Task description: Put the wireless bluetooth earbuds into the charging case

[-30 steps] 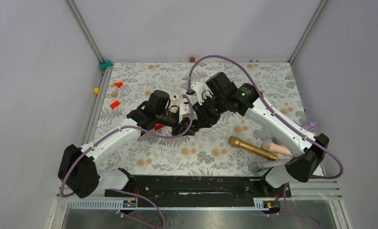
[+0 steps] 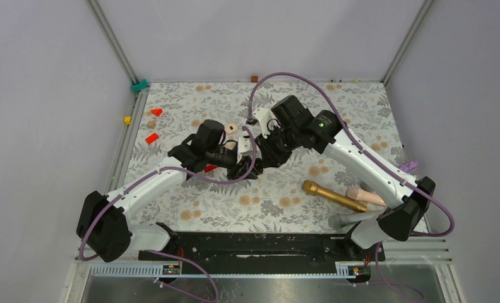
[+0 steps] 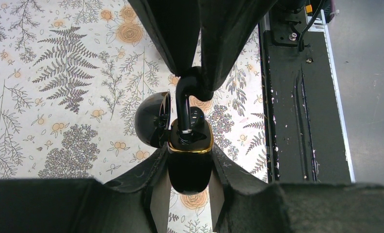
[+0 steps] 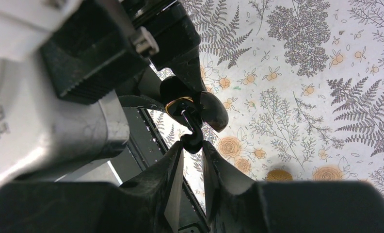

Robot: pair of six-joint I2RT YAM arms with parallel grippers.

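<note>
The black charging case (image 3: 190, 172), with a gold rim and lid (image 3: 149, 121) open, is clamped in my left gripper near the centre of the workspace. My right gripper is shut on a black earbud (image 4: 195, 136), whose stem reaches down into the case. In the left wrist view the earbud (image 3: 184, 102) stands upright at the case's opening; how deep it sits I cannot tell. A second dark rounded shape shows behind it inside the case. In the top view both grippers meet and hide these small parts.
A gold microphone (image 2: 329, 196) and other microphones lie at the right. Small red blocks (image 2: 151, 137) and other small pieces lie at the left and behind the arms. The front middle of the patterned surface (image 2: 247, 214) is clear.
Both arms are almost exactly where they were in the earlier top views; at most a very slight shift shows where the grippers meet.
</note>
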